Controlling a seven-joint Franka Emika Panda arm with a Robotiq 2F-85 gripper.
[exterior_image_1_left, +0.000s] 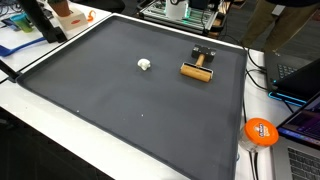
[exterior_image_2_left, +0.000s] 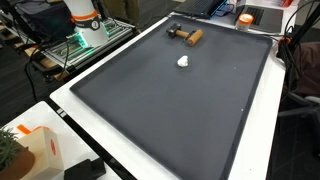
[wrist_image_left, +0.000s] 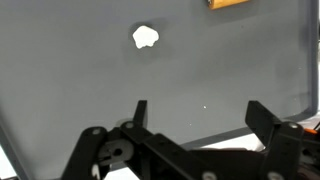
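Observation:
A small white lump lies on the dark grey mat, left of a tool with an orange-brown cylinder and a black end. Both rest near the far end of the mat in exterior view 2, where the white lump is closer to the camera than the tool. From above, the wrist view has the lump at upper left and only part of the cylinder at the top edge. My gripper is open over the mat, its fingers wide apart with bare mat between them.
The mat has a raised rim and is otherwise clear. Beside it stands an orange-lidded container, with laptops and cables along that side. A plant pot sits at the near left corner of exterior view 2.

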